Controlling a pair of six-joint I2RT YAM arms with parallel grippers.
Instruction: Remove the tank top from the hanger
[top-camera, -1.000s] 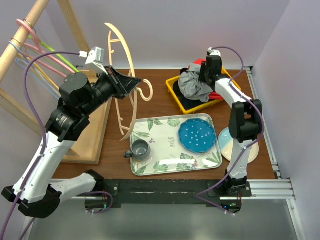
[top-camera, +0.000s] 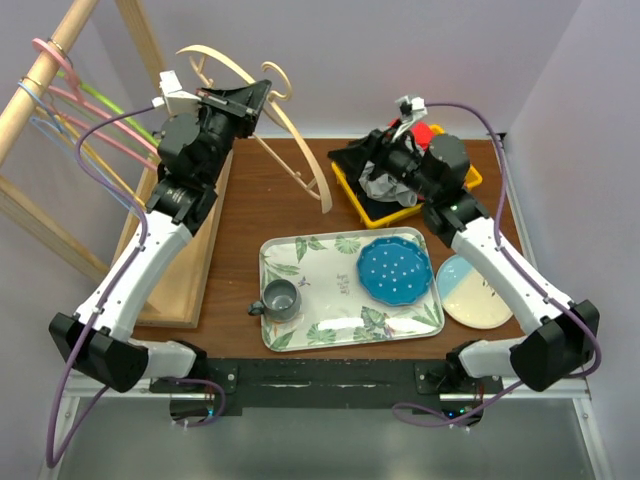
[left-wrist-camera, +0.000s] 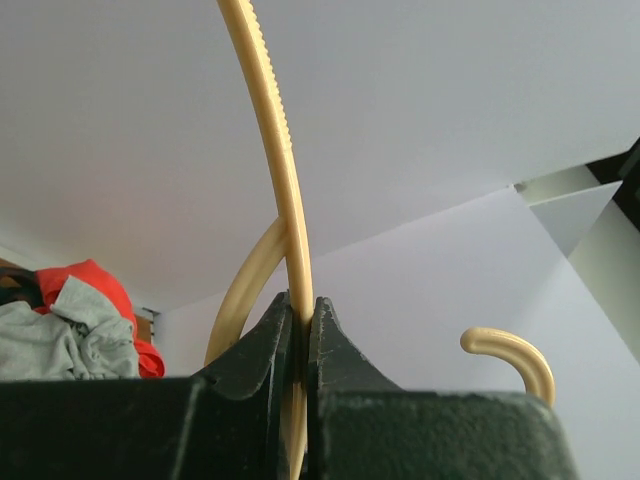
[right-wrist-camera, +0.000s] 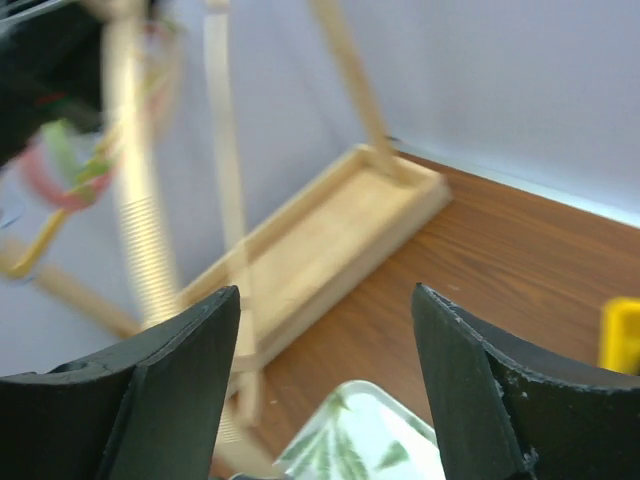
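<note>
A bare beige hanger (top-camera: 300, 150) hangs in the air, with my left gripper (top-camera: 262, 92) shut on it near its hook. In the left wrist view the hanger (left-wrist-camera: 283, 170) runs up between the closed fingers, and no cloth is on it. A grey garment (top-camera: 388, 190) lies in the yellow basket (top-camera: 348, 192), partly hidden below my right arm; which garment is the tank top I cannot tell. My right gripper is parted with nothing between its fingers, and the hanger (right-wrist-camera: 140, 200) shows blurred at its left.
Left stands a wooden rack (top-camera: 185, 270) with several coloured hangers (top-camera: 115, 120). A leafy tray (top-camera: 335, 335) bears a grey mug (top-camera: 281, 299) and a blue plate (top-camera: 394, 270). Beside it lies a pale plate (top-camera: 478, 300). Red cloth (left-wrist-camera: 95, 275) shares the basket.
My left gripper has carried the hanger away from the front edge, tilting it. The right gripper has left the basket's far side and swung left toward the hanger; the grey cloth stayed in the basket.
</note>
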